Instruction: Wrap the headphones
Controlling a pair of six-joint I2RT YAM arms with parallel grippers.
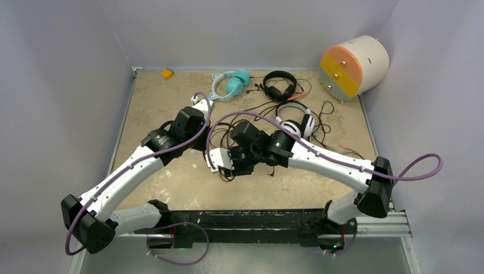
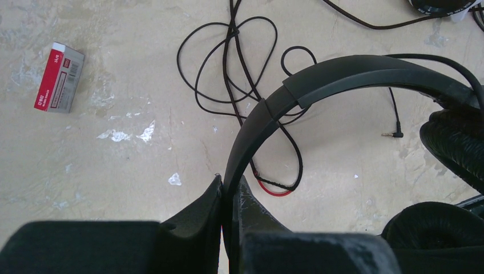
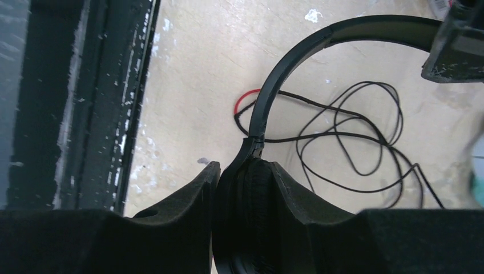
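Observation:
In the left wrist view, the black headband (image 2: 342,77) of a headphone pair passes between the fingertips of my left gripper, closed on it. Two dark ear cushions, one of them a round cushion (image 2: 436,231), show at the right. My right gripper is closed around a padded black ear cup (image 3: 254,228) at the other end of the band. Lifted between both arms, the headphones are mostly hidden from above. Below them, a looped black cable (image 2: 230,74) with a red section lies on the table, near an angled plug (image 2: 396,135).
Turquoise headphones (image 1: 234,84), black headphones (image 1: 278,84) and white headphones (image 1: 308,124) lie toward the back with tangled cables. A small red and white box (image 2: 60,80) lies on the table. A drum-shaped container (image 1: 365,64) stands back right. The table's left part is fairly clear.

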